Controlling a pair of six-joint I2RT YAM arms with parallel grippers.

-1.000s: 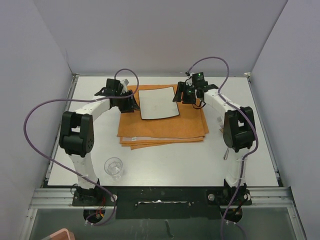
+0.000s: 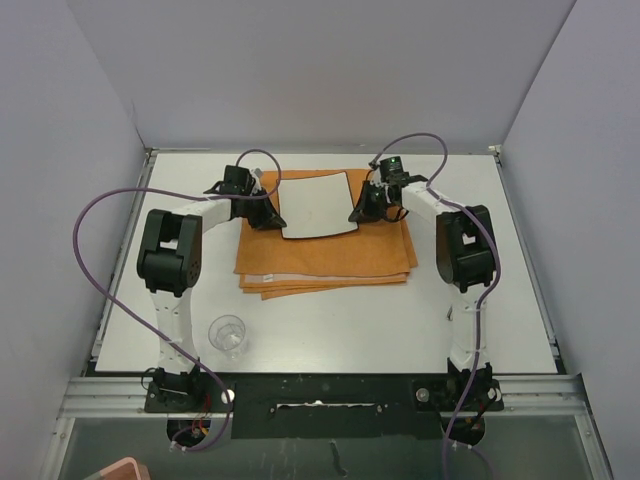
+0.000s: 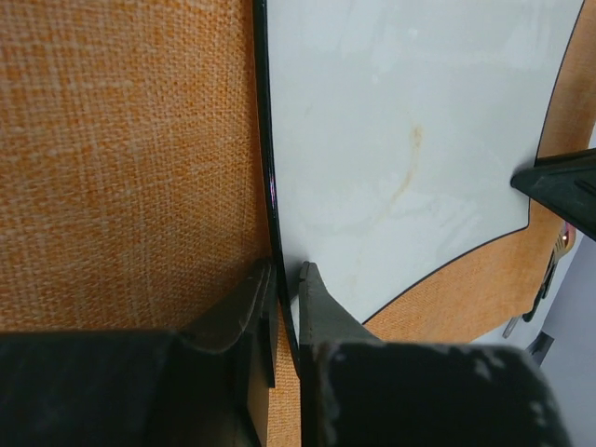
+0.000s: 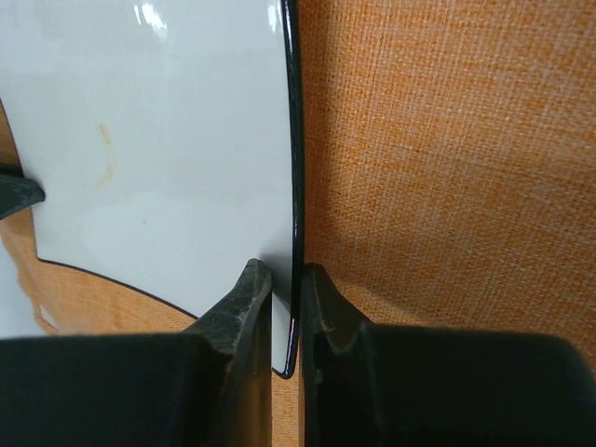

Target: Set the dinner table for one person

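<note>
A white square plate with a dark rim (image 2: pixel 316 205) rests on stacked orange placemats (image 2: pixel 320 260). My left gripper (image 2: pixel 275 220) is shut on the plate's left edge; in the left wrist view its fingertips straddle the dark rim (image 3: pixel 284 279). My right gripper (image 2: pixel 356 214) is shut on the plate's right edge, seen closely in the right wrist view at the rim (image 4: pixel 296 223). A clear glass (image 2: pixel 228 334) stands at the front left of the white table.
Cutlery (image 3: pixel 559 256) lies at the table's right side, mostly hidden by my right arm in the top view. The front middle of the table (image 2: pixel 350 330) is clear. Walls bound the back and sides.
Both grippers have come down and inward onto the plate's side edges and closed on them. The plate has barely moved.
</note>
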